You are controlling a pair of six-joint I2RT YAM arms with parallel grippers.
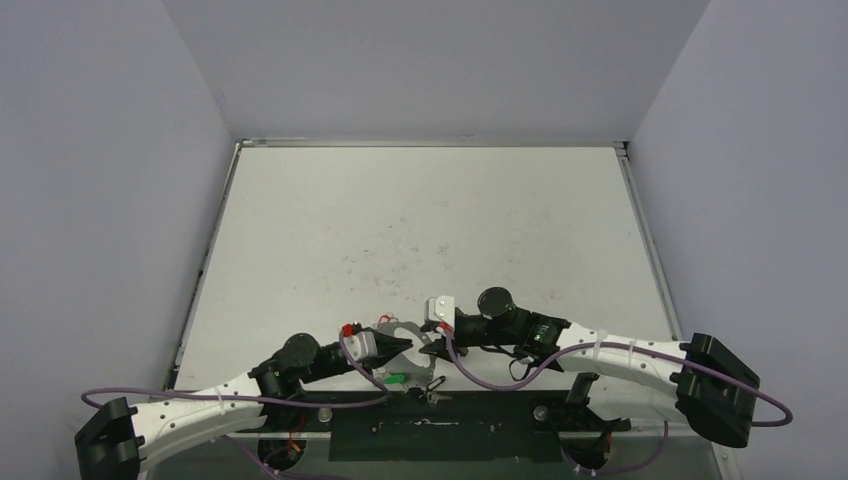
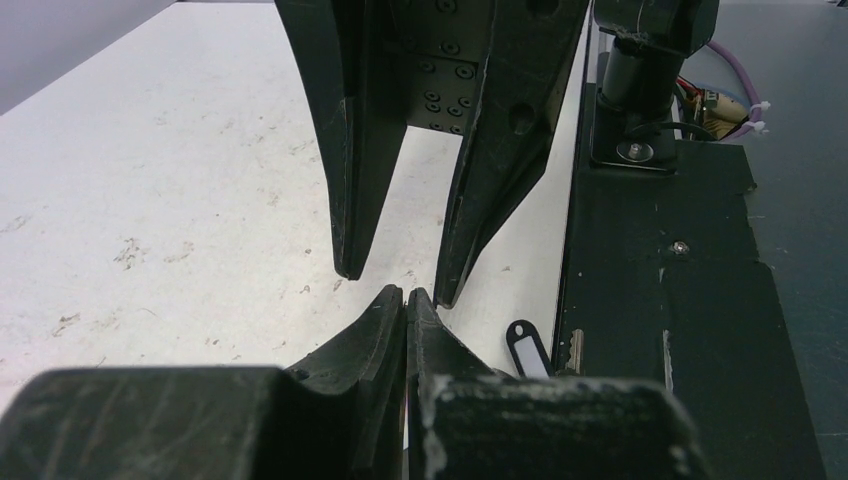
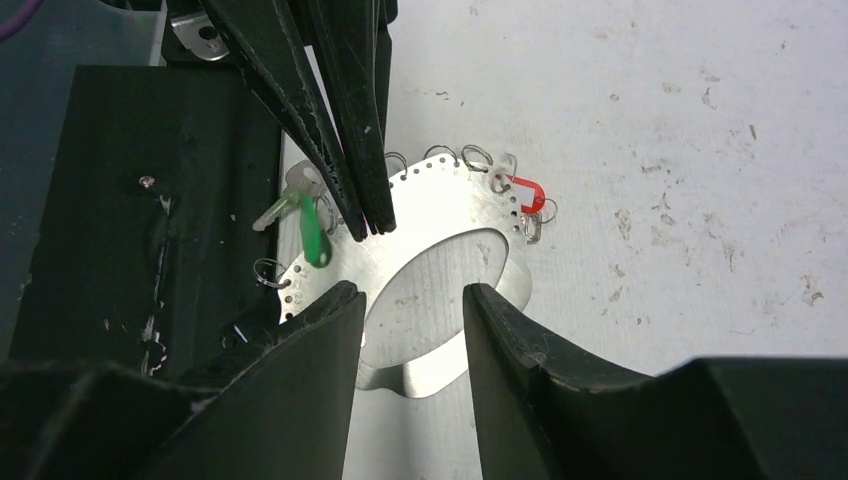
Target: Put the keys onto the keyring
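Observation:
The keyring is a silver plate [image 3: 440, 205] with a large oval opening and small rings along its edge. A green tag [image 3: 314, 235] with a silver key [image 3: 270, 213] hangs at one side, and a red tag [image 3: 532, 195] at another. Near the dark table edge lies a black tag [image 2: 526, 347]. My left gripper is shut with nothing visible between its tips, which appear over the plate in the right wrist view. Facing it, my right gripper stands partly open and empty above the plate. In the top view both grippers partly cover the plate [image 1: 413, 378].
The black strip [image 1: 440, 425] and arm bases border the front of the white table [image 1: 420, 230]. Behind the arms the tabletop is clear. Both grippers are close together, with little room between them.

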